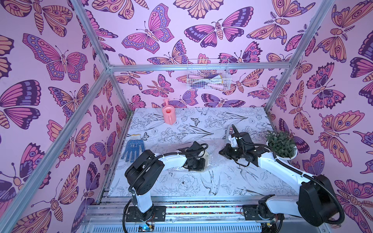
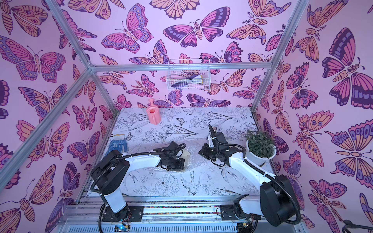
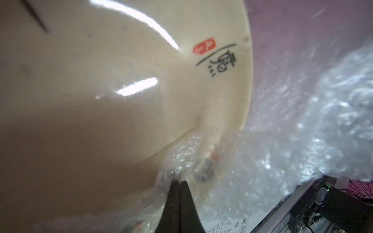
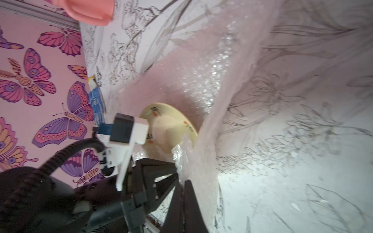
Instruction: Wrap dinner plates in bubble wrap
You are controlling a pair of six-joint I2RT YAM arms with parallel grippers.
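A cream dinner plate (image 3: pixel 128 89) with dark and red markings lies on the sheet of bubble wrap (image 4: pixel 213 66), which also folds over its near edge. In the left wrist view, my left gripper is shut, its tips against the folded wrap at the plate; whether any film is pinched there cannot be made out. To its right, my right gripper is shut on a raised strip of the wrap that runs up to its fingertips. From above, the left arm covers much of the plate (image 1: pixel 206 158).
A pink watering can (image 1: pixel 169 115) stands at the back left, with a blue glove (image 1: pixel 134 149) nearer the left edge. A potted plant (image 1: pixel 281 144) is close behind the right arm. The front table strip is clear.
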